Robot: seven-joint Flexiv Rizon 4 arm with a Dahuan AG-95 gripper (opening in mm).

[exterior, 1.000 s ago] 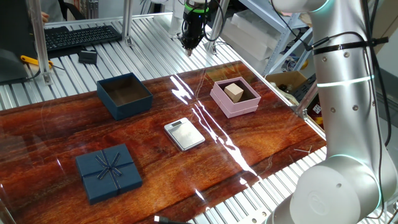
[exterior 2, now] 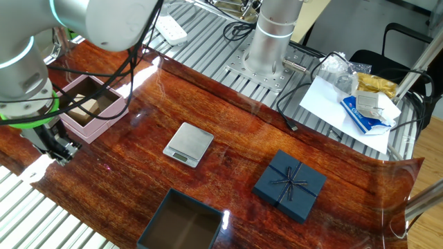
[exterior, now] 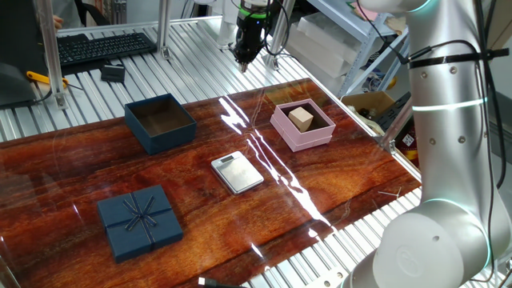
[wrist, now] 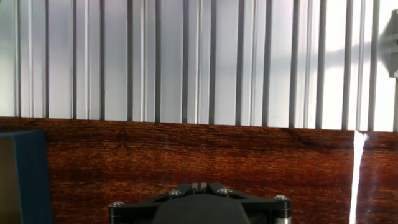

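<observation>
My gripper (exterior: 244,66) hangs at the far edge of the brown tabletop, apart from every object. In the wrist view its fingertips (wrist: 194,186) meet at the bottom centre with nothing visible between them. A wooden block (exterior: 301,118) sits inside the open pink box (exterior: 302,142). Near the middle of the table lies a small silver scale (exterior: 238,173). An open dark blue box (exterior: 162,141) appears empty inside. Its likely lid, dark blue with a ribbon bow (exterior: 141,225), lies flat on the tabletop, bow upward.
Ribbed metal decking (wrist: 168,62) borders the wood-grain sheet. A keyboard (exterior: 107,49) is at the back left in exterior view 1. Beside the robot base (exterior 2: 259,66) are loose cables and a white sheet (exterior 2: 325,107) with packets. Bare tabletop surrounds the scale.
The arm's large link has shifted very slightly to the right in exterior view 1. The gripper stays nearly in place, and the boxes, block and scale have not moved.
</observation>
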